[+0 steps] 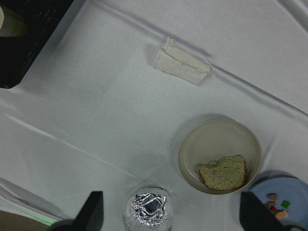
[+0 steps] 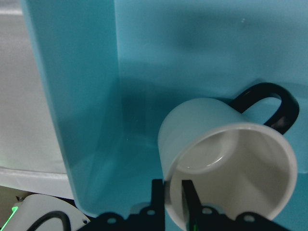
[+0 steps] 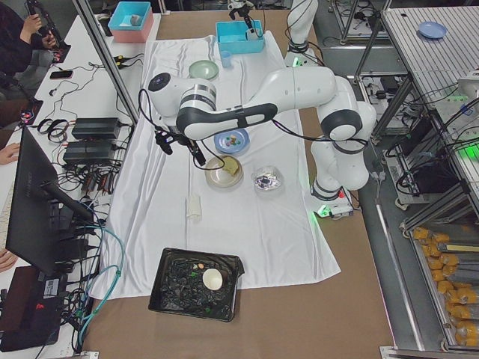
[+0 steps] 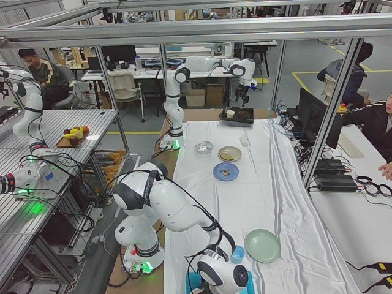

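In the right wrist view a white mug [image 2: 231,144] with a black handle lies in a blue bin [image 2: 72,96]. My right gripper has one finger outside the mug's rim and one inside; whether it grips cannot be told. My left gripper [image 3: 179,146] is raised over the table. Below it in the left wrist view are a beige plate [image 1: 197,144] with a bread slice [image 1: 224,175], a blue plate with small pieces [image 1: 267,190], a foil-topped container [image 1: 148,209] and a folded pale cloth [image 1: 183,65].
A black tray [image 3: 179,299] with a cup [image 3: 212,279] stands at one end of the table. A green plate [image 4: 262,245] and blue cup [image 4: 237,253] are near the blue bin. Much of the white tablecloth is clear.
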